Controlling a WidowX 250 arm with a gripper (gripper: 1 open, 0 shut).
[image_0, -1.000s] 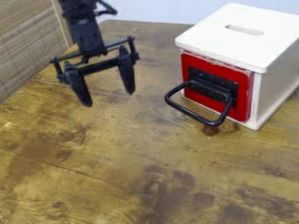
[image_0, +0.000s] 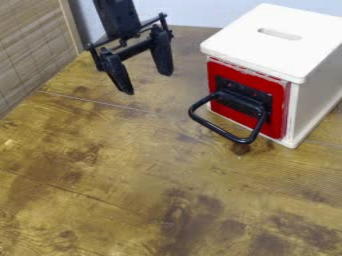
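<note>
My gripper (image_0: 142, 72) hangs at the upper left, black, its two fingers apart with nothing between them, above the floor and left of a white box (image_0: 275, 45). The box has a red front panel (image_0: 274, 124) with a black plate and a black U-shaped handle (image_0: 214, 130) that sticks out toward the front left. The gripper is apart from the handle.
A wooden-look floor (image_0: 147, 200) is clear across the front and middle. A woven tan panel (image_0: 30, 50) runs along the left edge, and a pale wall stands at the back.
Over the last second my gripper has moved up and to the right, toward the back. The box looks unchanged.
</note>
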